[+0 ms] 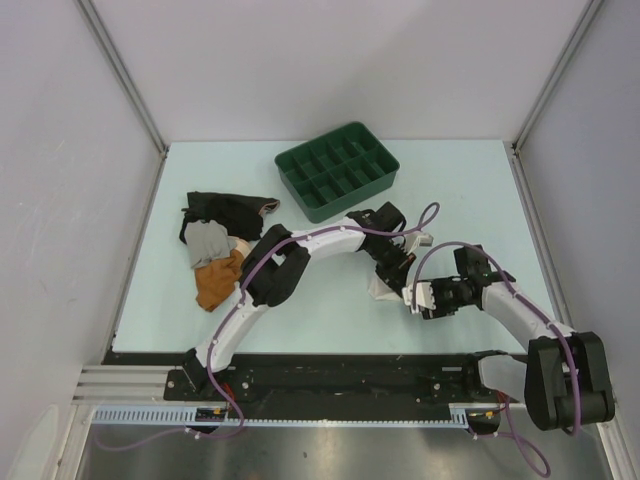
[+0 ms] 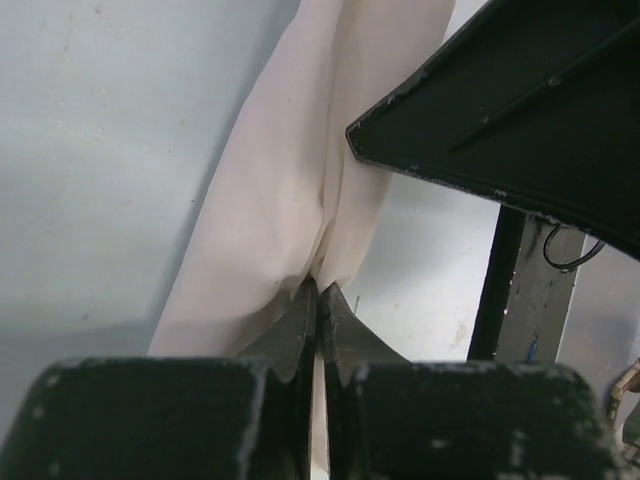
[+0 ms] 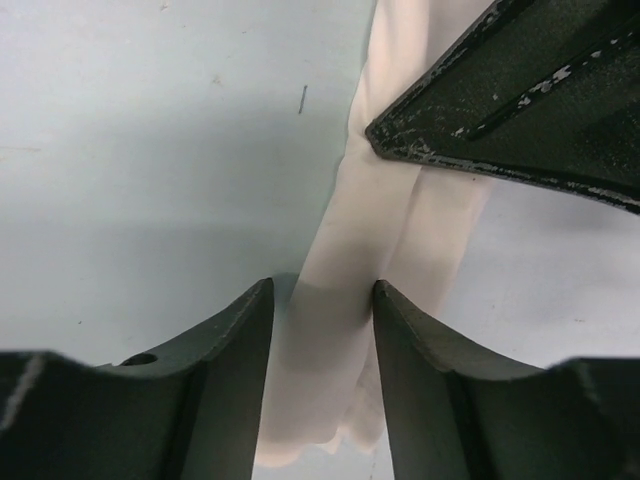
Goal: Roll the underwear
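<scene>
Pale pink underwear (image 1: 381, 289) lies on the white table as a narrow folded strip. In the left wrist view, my left gripper is shut, and creases in the cloth (image 2: 262, 190) run into its fingertips, pinching it. My right gripper stands part open over the strip's other stretch; the folded cloth (image 3: 345, 250) passes between its parted fingers without being clamped. The two grippers are close together, and a dark finger of the other gripper crosses the upper right of each wrist view. From above, the arms hide part of the underwear.
A green divided box (image 1: 338, 170) stands at the back. Black cloth (image 1: 228, 212), grey cloth (image 1: 208, 244) and brown cloth (image 1: 219, 279) are heaped at the left. Bare table lies in front of the grippers.
</scene>
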